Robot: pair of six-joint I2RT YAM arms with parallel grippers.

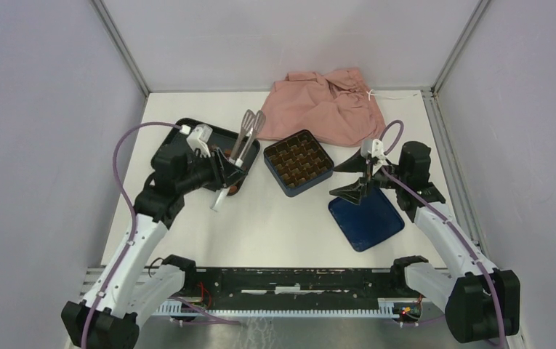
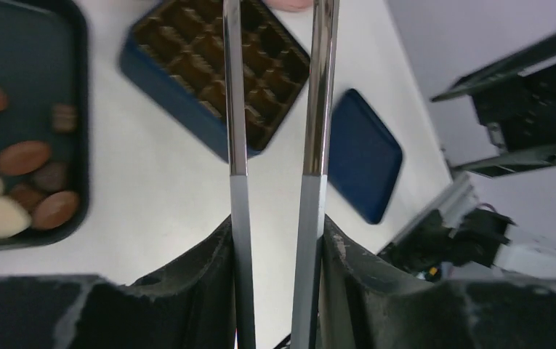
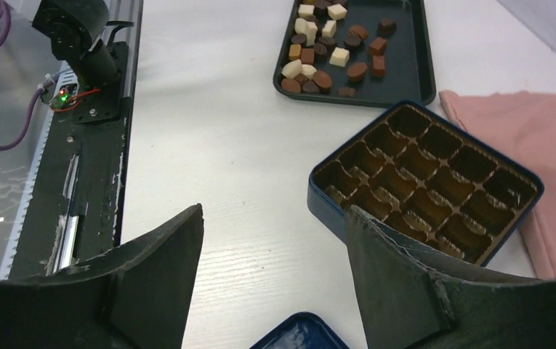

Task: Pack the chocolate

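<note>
Silver tongs (image 1: 241,149) are held in my left gripper (image 1: 225,173), raised over the right side of the chocolate tray (image 1: 254,158). Both arms of the tongs (image 2: 315,247) run up between the fingers in the left wrist view, parted from each other. Their slotted heads point toward the back, and no chocolate shows between them. Chocolates (image 3: 356,71), brown and cream, lie in the dark tray. The compartment box (image 1: 290,191) stands right of it, its cells empty in the right wrist view (image 3: 424,171). My right gripper (image 1: 333,182) hangs open near the box's right side, nothing between its fingers.
A dark blue lid (image 1: 365,224) lies flat on the table at the right, partly under my right gripper. Folded pink cloth (image 1: 318,105) covers the back middle. The front middle of the table (image 1: 275,233) is bare.
</note>
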